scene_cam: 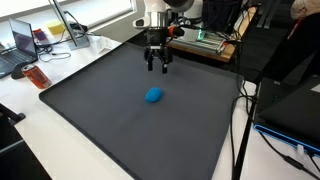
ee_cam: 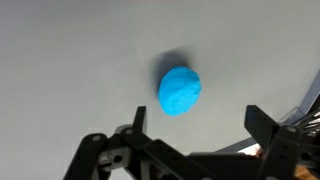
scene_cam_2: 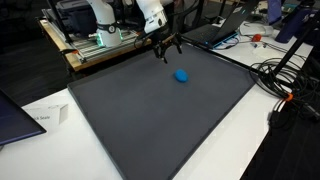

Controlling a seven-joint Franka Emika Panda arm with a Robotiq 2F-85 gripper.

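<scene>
A round blue object [scene_cam: 153, 95] lies alone on the dark grey mat [scene_cam: 100, 105]. In the wrist view the blue object [ee_cam: 180, 91] appears beyond the fingertips, within the span between them but clear of both. My gripper is open, its two black fingers wide apart and nothing between them. Exterior view 1 has the gripper [scene_cam: 157, 66] behind the blue object, toward the robot's base. From the other side, exterior view 2 also shows a gap between the gripper [scene_cam_2: 169, 50] and the blue object [scene_cam_2: 181, 75].
A red can [scene_cam: 36, 76] and a laptop [scene_cam: 24, 38] stand beyond the mat's left edge. Black cables [scene_cam_2: 285, 80] run along the table beside the mat. Most of the mat around the blue object is bare.
</scene>
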